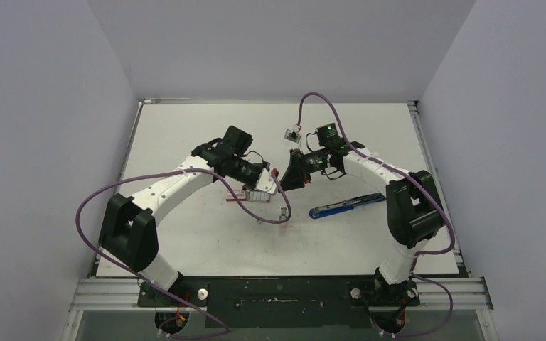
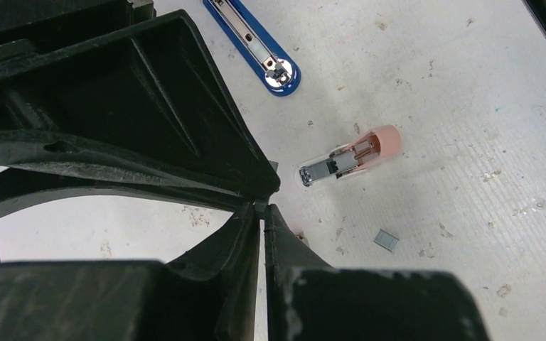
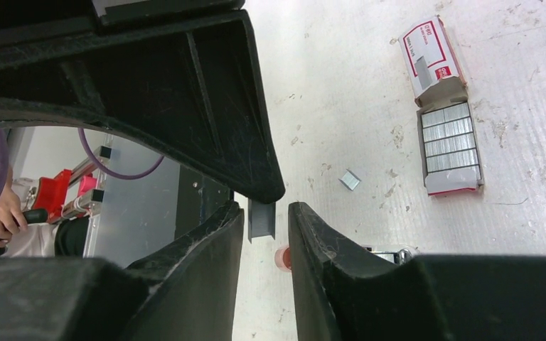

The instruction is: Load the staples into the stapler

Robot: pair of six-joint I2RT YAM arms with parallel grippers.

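Observation:
A short grey staple strip (image 3: 261,224) is pinched at one end by my left gripper, whose fingers are shut. Around the strip, my right gripper stands open, with gaps at its fingers. The two grippers meet above the middle of the table. A small pink stapler (image 2: 370,150) lies opened on the table, right of my left fingertips in the left wrist view. In the right wrist view it is mostly hidden behind a finger. A larger blue stapler (image 1: 347,206), its rail exposed, lies further right in the top view.
An opened staple box (image 3: 451,145) with several strips lies left of the pink stapler in the top view. A loose staple piece (image 2: 386,240) rests near that stapler. Purple cables (image 1: 256,209) loop over both arms. The table's front is mostly clear.

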